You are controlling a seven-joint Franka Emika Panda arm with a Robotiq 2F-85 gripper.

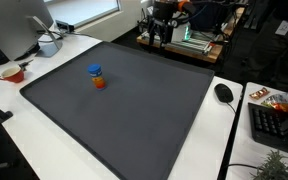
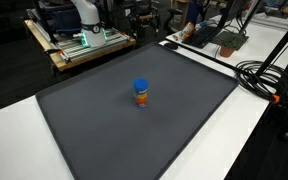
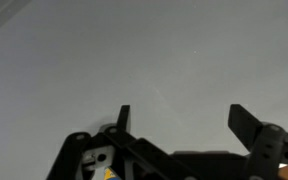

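Observation:
A small jar with a blue lid and an orange label (image 1: 97, 77) stands upright on the dark grey tabletop (image 1: 134, 115), left of its middle in exterior view 1. In exterior view 2 the same jar (image 2: 141, 94) is near the board's centre. My gripper is open in the wrist view, its two black fingers wide apart with only a plain grey surface beyond. In exterior view 1 the dark gripper (image 1: 159, 40) shows small at the far edge of the board, well away from the jar.
A red cup (image 1: 13, 74) sits on the white table at left. A black mouse (image 1: 224, 93) and keyboard (image 1: 274, 123) lie to the right. Coiled black cable (image 2: 269, 78) rests beyond the board's right side. Most of the grey board is bare.

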